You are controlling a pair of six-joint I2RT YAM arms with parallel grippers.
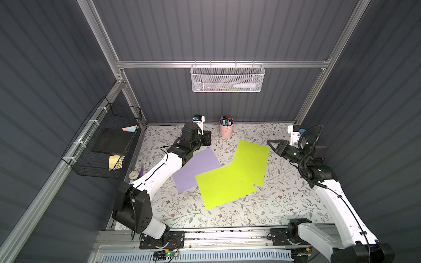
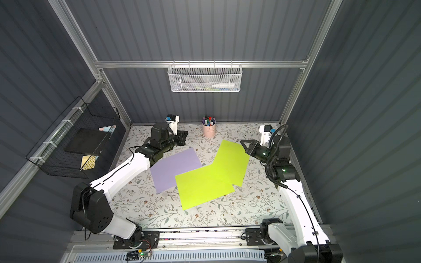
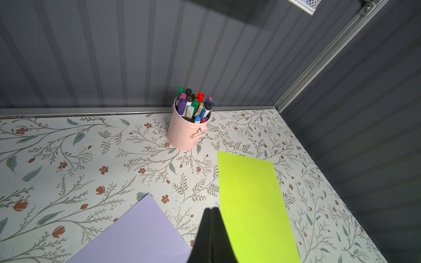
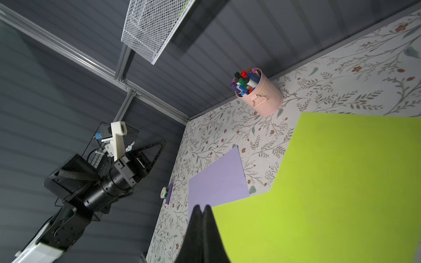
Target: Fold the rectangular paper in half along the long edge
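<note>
Two yellow-green paper sheets lie flat and overlap on the patterned table: a front-left one (image 1: 219, 186) and a back-right one (image 1: 254, 157). In the right wrist view the green paper (image 4: 333, 188) spreads out beyond my right gripper, whose fingers are shut together with no paper between them. That gripper stands raised just right of the back-right sheet in the top views. My left gripper is shut too, with nothing visible between its fingers. It hovers above the back corner of a purple sheet (image 1: 197, 168), left of the green ones.
A pink pen cup (image 1: 225, 130) with markers stands at the back of the table. A white mesh basket (image 1: 201, 83) hangs on the back wall, and a black wire basket (image 1: 94, 168) on the left. The table front is clear.
</note>
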